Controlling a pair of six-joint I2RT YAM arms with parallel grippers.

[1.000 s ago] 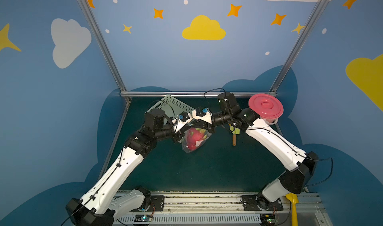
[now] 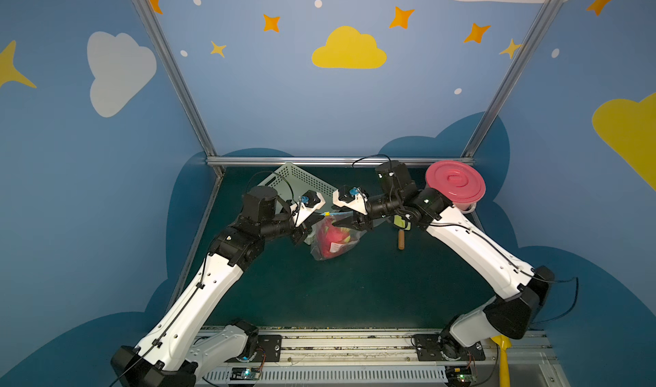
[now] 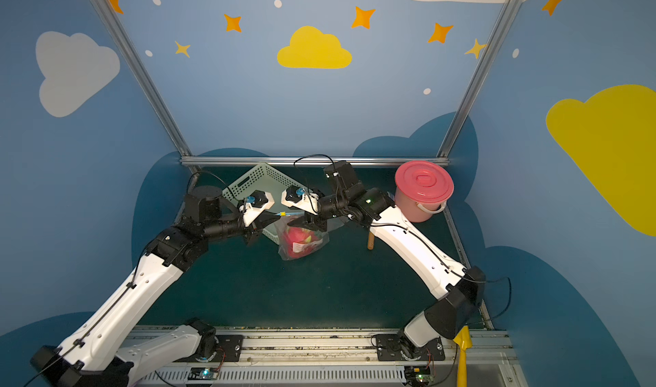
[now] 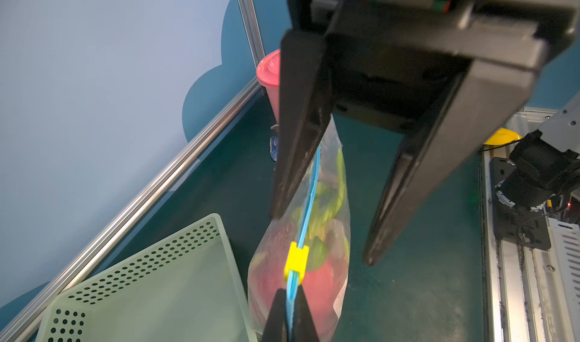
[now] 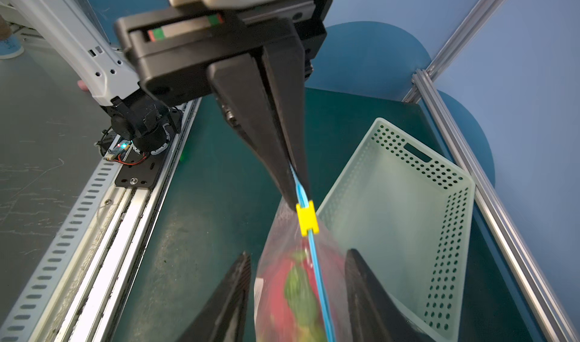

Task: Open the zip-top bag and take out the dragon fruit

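A clear bag (image 2: 332, 247) holding the red-and-green dragon fruit (image 3: 298, 240) hangs between my grippers, with a blue zip strip and a yellow slider (image 5: 307, 218) along its top. My left gripper is shut on the end of the zip strip, beside the slider. My right gripper stands open just above the bag, its fingers either side of the strip with space around it.
A pale green basket (image 5: 400, 209) sits behind the bag at the back left. A pink lidded bucket (image 2: 454, 182) stands at the back right, and a wooden-handled tool (image 2: 401, 240) lies near it. The front of the green table is clear.
My right gripper has moved slightly right, away from my left one, and the yellow slider now shows between them. The left arm has shifted slightly.
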